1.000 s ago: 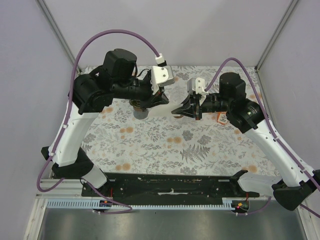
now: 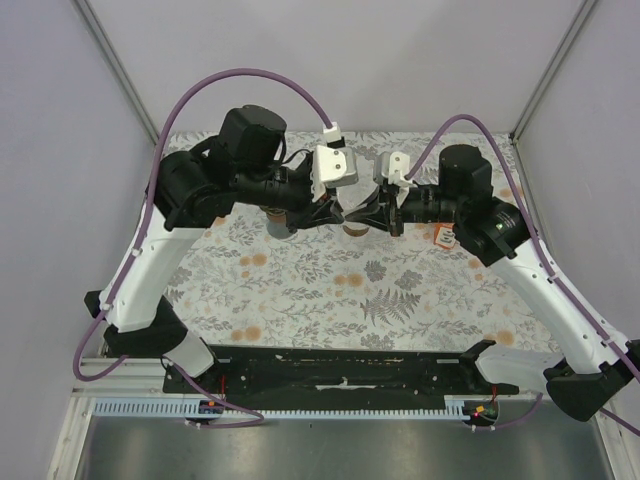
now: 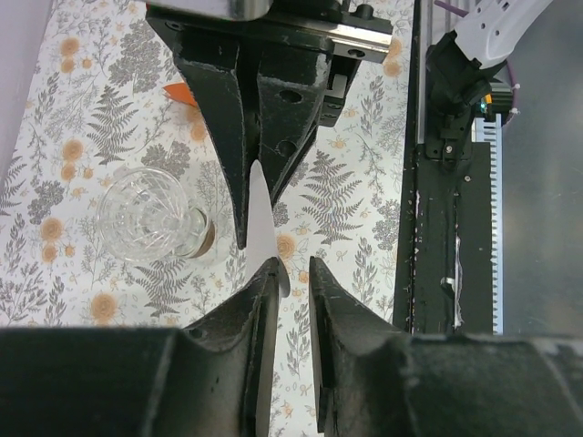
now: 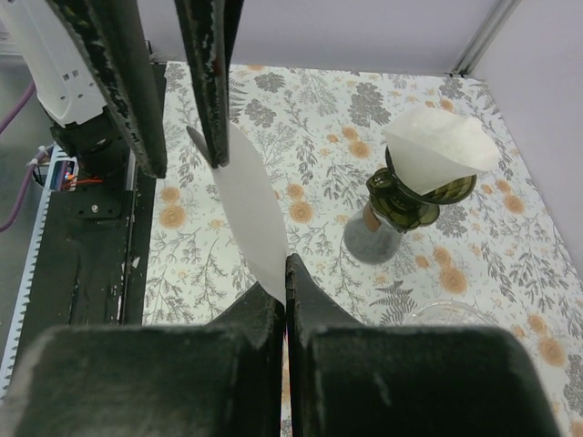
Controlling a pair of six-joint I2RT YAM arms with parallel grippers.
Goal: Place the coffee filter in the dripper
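Note:
A white paper filter (image 3: 262,228) spans between my two grippers above the middle of the table. My right gripper (image 2: 365,214) is shut on it; in the left wrist view the sheet rises to its tips. My left gripper is part open, the filter's lower end beside its left finger. In the right wrist view the dripper (image 4: 405,202) stands on a glass (image 4: 372,238), with another white filter (image 4: 437,150) resting in it.
A clear glass vessel (image 3: 146,214) stands behind the grippers. An orange item (image 2: 445,236) lies at the right. The front of the patterned table (image 2: 300,310) is clear.
My left gripper has moved right and slightly down, closer to the right one, and the filter is now less visible from above. The right arm is almost unchanged.

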